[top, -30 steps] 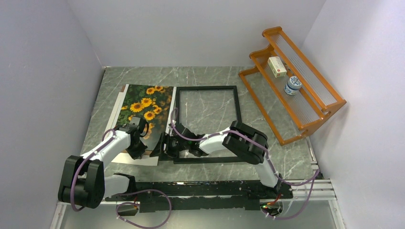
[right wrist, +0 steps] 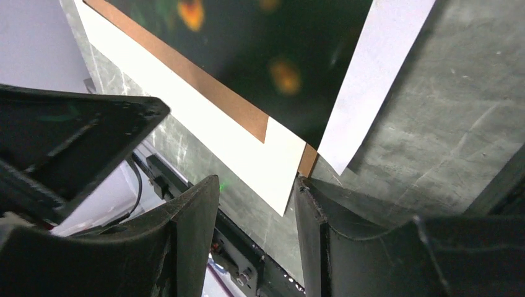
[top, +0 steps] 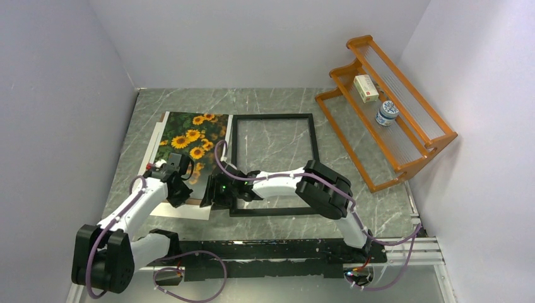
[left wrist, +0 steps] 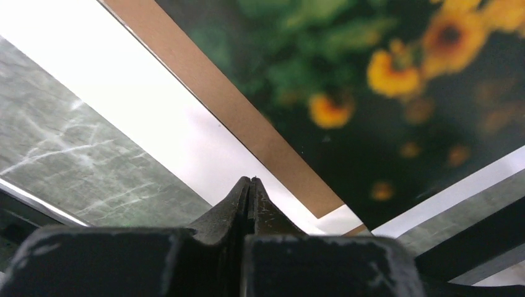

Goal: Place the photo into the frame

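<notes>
The sunflower photo point(top: 192, 136) lies flat at the table's left, a brown board point(right wrist: 213, 93) showing along its near edge and a white sheet point(left wrist: 167, 124) beyond that. Beside it on the right is the empty black frame point(top: 274, 117). My left gripper is shut, its tips over the white strip at the near edge; nothing shows between its fingers. Around the near right corner of the stack, my right gripper stands part open. The white corner lies in view between its fingers, and one finger point(right wrist: 302, 189) appears close to the board's small brown end.
A wooden shelf point(top: 366, 113) with a small box point(top: 366, 88) and a jar point(top: 387, 113) stands at the right. My right forearm crosses over the frame's near part. Bare grey marble table point(top: 271, 227) shows in front of the frame.
My left gripper has shifted slightly leftward and its arm has swung a little toward the front left. The right gripper has moved slightly left at the stack's near right corner.
</notes>
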